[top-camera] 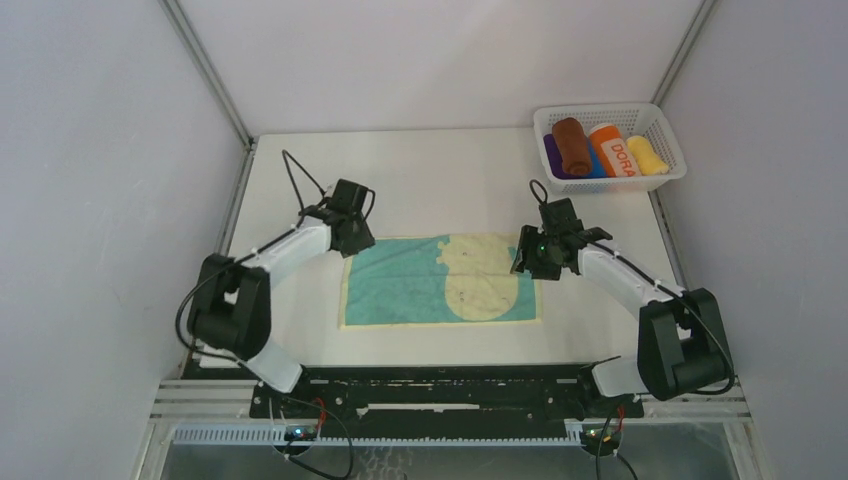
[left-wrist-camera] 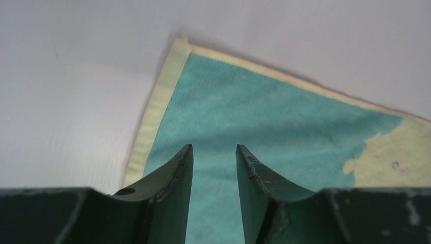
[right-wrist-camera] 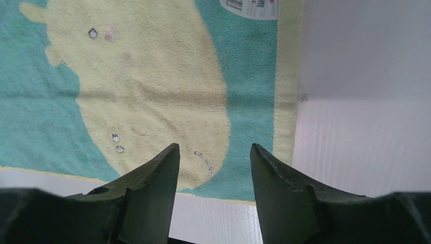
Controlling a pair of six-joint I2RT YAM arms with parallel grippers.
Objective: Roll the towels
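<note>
A teal towel (top-camera: 400,285) with a cream border and a cream animal figure lies spread flat on the white table. Over its far left corner hovers my left gripper (top-camera: 360,250); in the left wrist view that gripper has its fingers apart, with only towel below them. My right gripper (top-camera: 517,262) is above the towel's right edge. Seen from the right wrist, the fingers of this gripper are parted too, nothing between them, and a white label (right-wrist-camera: 251,7) shows on the towel near its right border.
At the back right stands a white basket (top-camera: 625,184) holding several rolled towels, among them a brown roll (top-camera: 571,147) and an orange and white roll (top-camera: 613,152). Bare table surrounds the teal towel. Walls close off the sides and back.
</note>
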